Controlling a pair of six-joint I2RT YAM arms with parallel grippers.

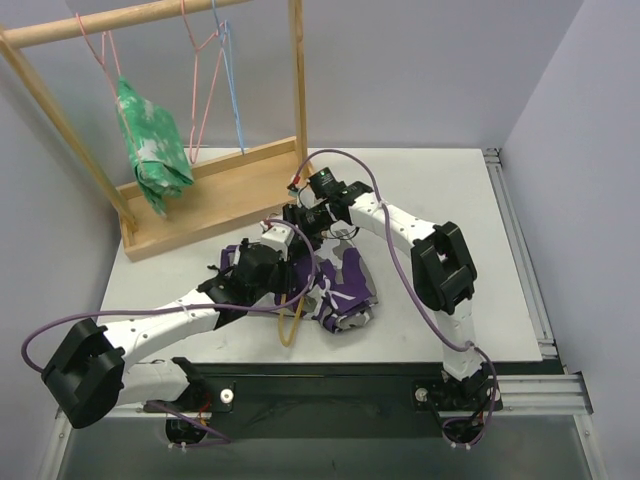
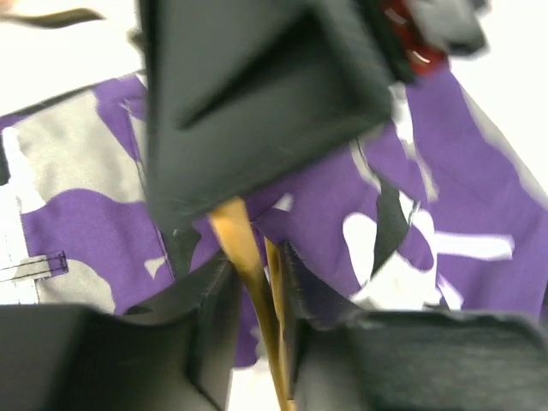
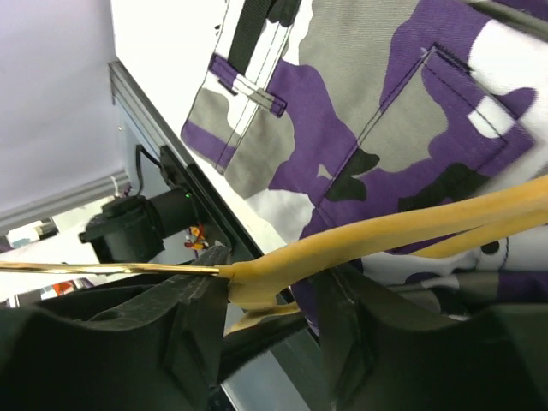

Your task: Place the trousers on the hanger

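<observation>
The purple, grey and white camouflage trousers (image 1: 345,290) lie rumpled on the table. A yellow hanger (image 1: 290,328) lies over them, its lower loop showing nearer the front edge. My left gripper (image 1: 284,280) is over the trousers; in its wrist view the hanger's yellow bars (image 2: 261,287) run between its narrowly spaced fingers. Whether they clamp it is unclear. My right gripper (image 1: 300,222) is just behind the left. Its wrist view has the hanger's neck (image 3: 257,278) across the gap between its parted fingers; the metal hook (image 3: 111,268) points left.
Behind on the left stands a wooden rack (image 1: 215,195) with a green patterned garment (image 1: 152,148) and empty pink and blue hangers (image 1: 230,85). The two arms are crowded together over the trousers. The table's right side (image 1: 460,190) is bare.
</observation>
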